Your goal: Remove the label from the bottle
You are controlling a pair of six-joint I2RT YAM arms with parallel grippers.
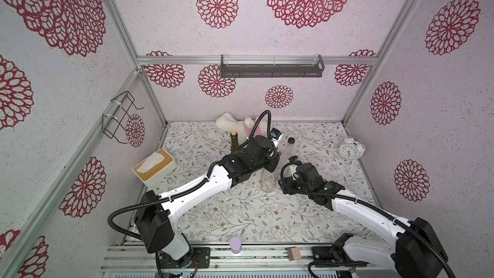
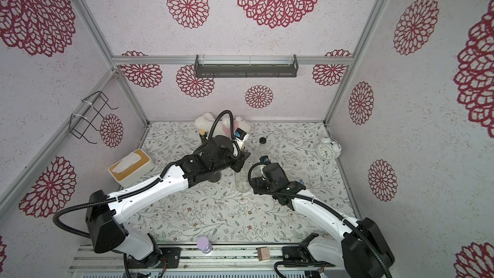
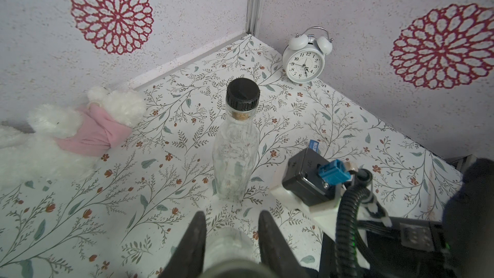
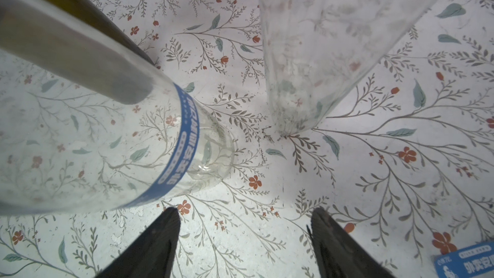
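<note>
A clear bottle (image 4: 103, 149) leans across the left of the right wrist view. A narrow blue label (image 4: 177, 157) with white lettering wraps around it near the base. My left gripper is shut on this bottle's upper part. To the right of the bottle's base, my right gripper stands open with nothing between its fingers.
Another clear bottle with a black cap (image 3: 243, 94) stands close behind. A blue strip (image 4: 465, 261) lies at the right. Farther off are a dark bottle (image 1: 234, 139), plush toy (image 1: 231, 122), alarm clock (image 1: 351, 149) and tissue box (image 1: 154, 167). At the table's front edge are a small lavender bottle and a small wooden block.
</note>
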